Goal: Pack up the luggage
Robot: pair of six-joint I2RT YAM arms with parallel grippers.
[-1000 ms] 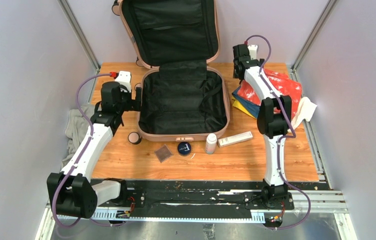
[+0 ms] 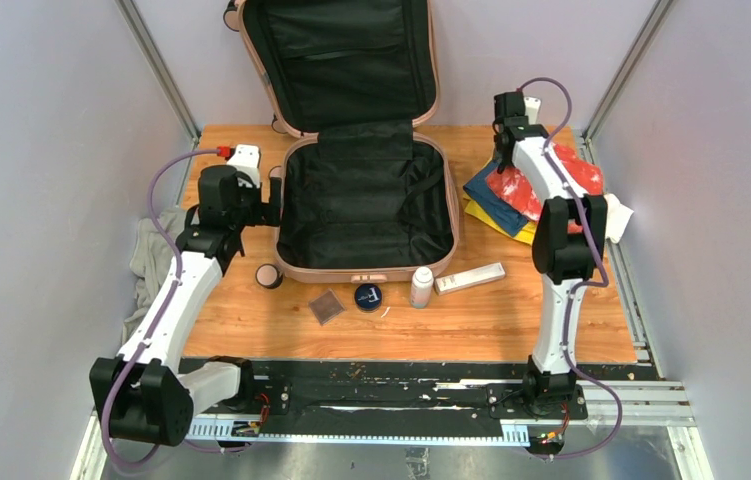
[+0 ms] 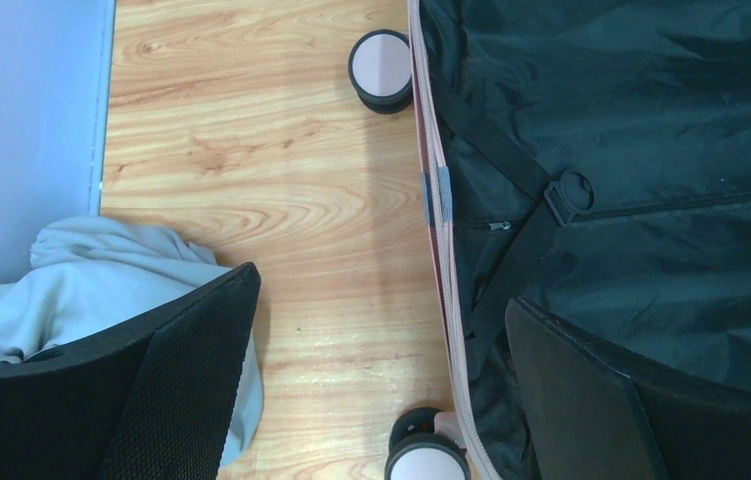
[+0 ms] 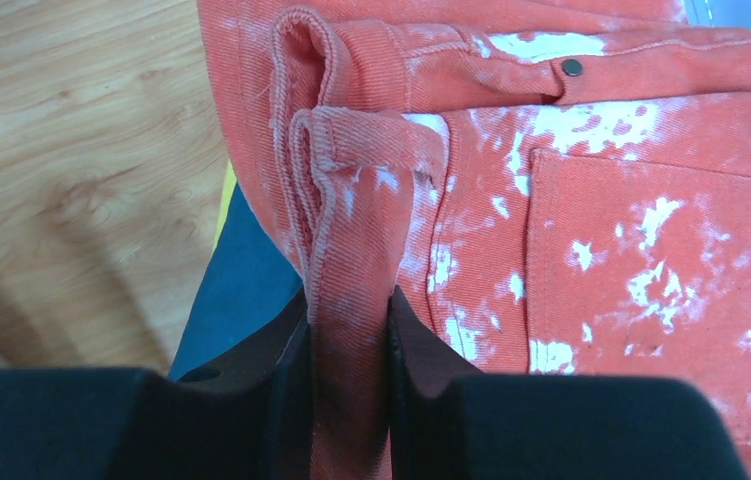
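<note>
A red garment with white blotches (image 2: 576, 172) lies folded on top of a small stack of clothes at the back right. My right gripper is shut on its left edge, and the cloth is bunched between the fingers. Below it show a blue garment (image 2: 496, 200) and a yellow one (image 2: 478, 214). The suitcase (image 2: 453, 225) stands open and empty in the middle, its lid (image 2: 343, 65) raised at the back. At the case's left side my left gripper is open, with one finger on each side of the case rim and nothing gripped.
Along the suitcase's front lie a round jar (image 2: 268, 276), a square palette (image 2: 327, 307), a dark round tin (image 2: 368, 296), a white bottle (image 2: 421, 287) and a white box (image 2: 470, 278). Grey cloth (image 2: 152, 262) lies at the left wall, white cloth (image 2: 616, 217) at the right.
My right gripper has shifted right with the red garment. The left arm has barely moved.
</note>
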